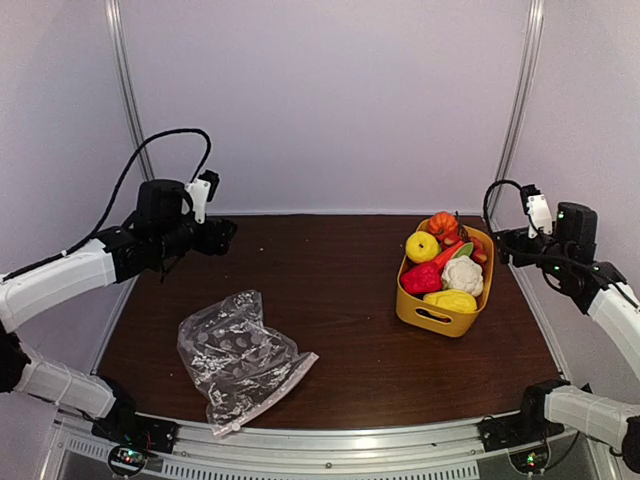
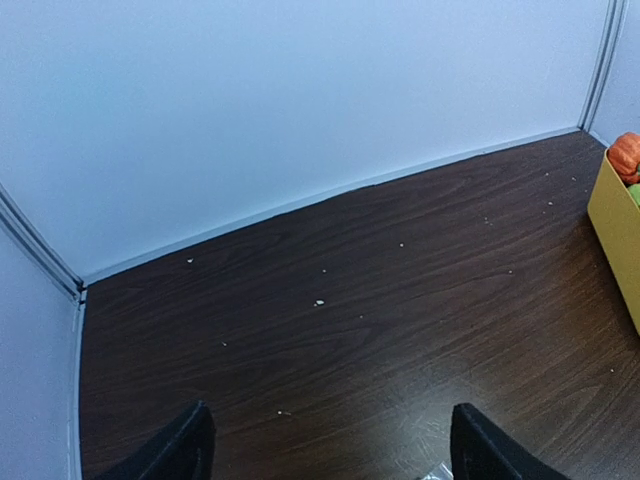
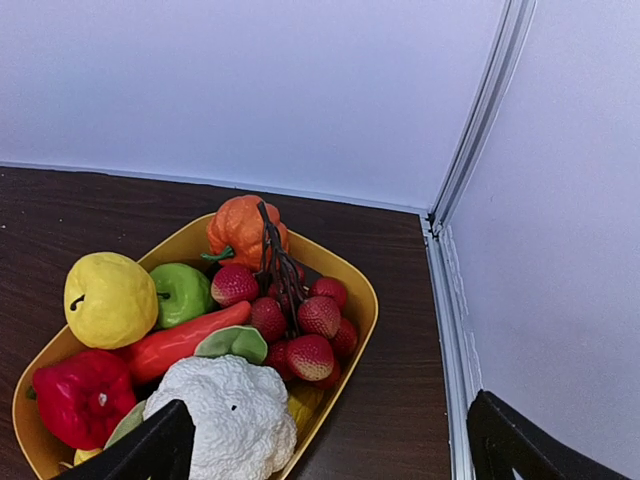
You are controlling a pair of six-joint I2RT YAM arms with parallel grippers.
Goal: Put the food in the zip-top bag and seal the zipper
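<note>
A clear zip top bag [image 1: 232, 352] lies flat and crumpled at the table's front left, its pale zipper strip [image 1: 268, 396] slanting toward the front edge. Food fills a yellow basket [image 1: 440, 322] on the right: a red pepper [image 3: 84, 398], a yellow apple-like fruit [image 3: 110, 300], a green apple [image 3: 182, 293], a pumpkin [image 3: 245, 230], a cauliflower [image 3: 222, 418] and several strawberries [image 3: 310, 357]. My left gripper hangs open and empty above the table, behind the bag. Open and empty too, my right gripper is raised at the basket's right side.
Dark wooden table [image 1: 330, 290] is bare between bag and basket and along the back. Pale walls close in the back and both sides. A metal rail [image 1: 330, 440] runs along the front edge, close to the bag.
</note>
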